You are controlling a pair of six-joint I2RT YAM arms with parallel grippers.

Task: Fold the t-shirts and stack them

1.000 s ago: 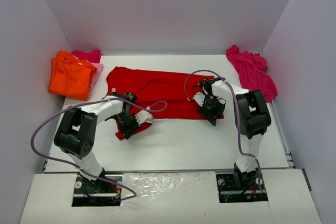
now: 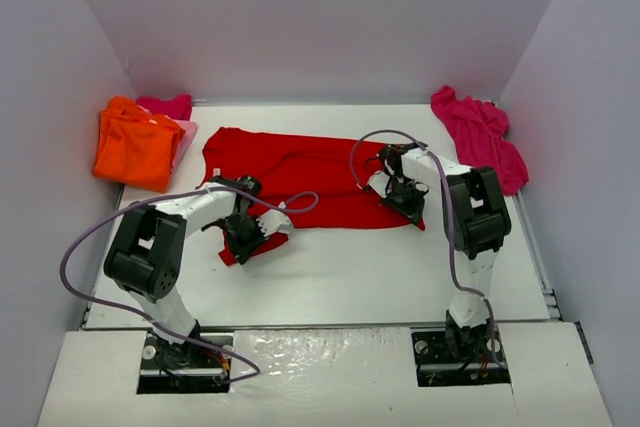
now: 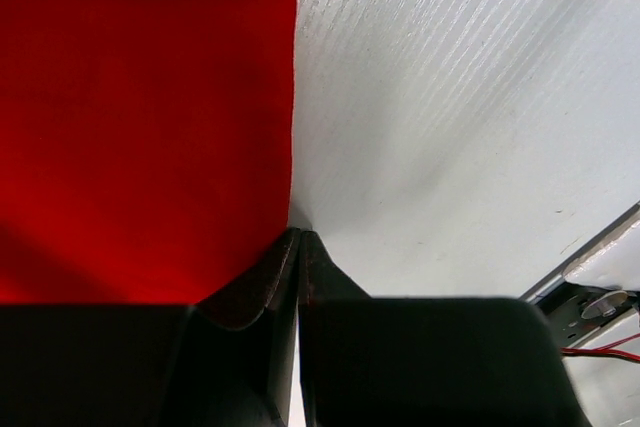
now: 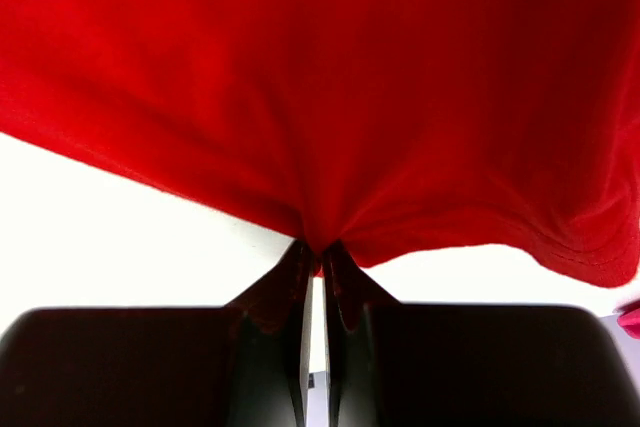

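A red t-shirt [image 2: 330, 212] lies spread across the white table, with a sleeve part [image 2: 275, 241] sticking out toward the front left. In the left wrist view, my left gripper is shut at the edge of the red cloth [image 3: 150, 127]. That edge meets the fingertips, but I cannot tell whether any fabric is pinched. At the shirt's front right, my right gripper is shut on the hem, and folds gather into its fingertips. The arms hide parts of the shirt from above.
Folded orange cloth [image 2: 137, 144] lies at the back left beside pink [image 2: 182, 142] and magenta cloth [image 2: 167, 107]. A crumpled magenta shirt [image 2: 480, 137] rests at the back right. The table's front middle [image 2: 335, 282] is bare. Grey walls close in the back and sides.
The right gripper's tip has shifted slightly right at the shirt's front right corner, and the red corner there now shows beside it. The left arm and the other cloths have stayed put.
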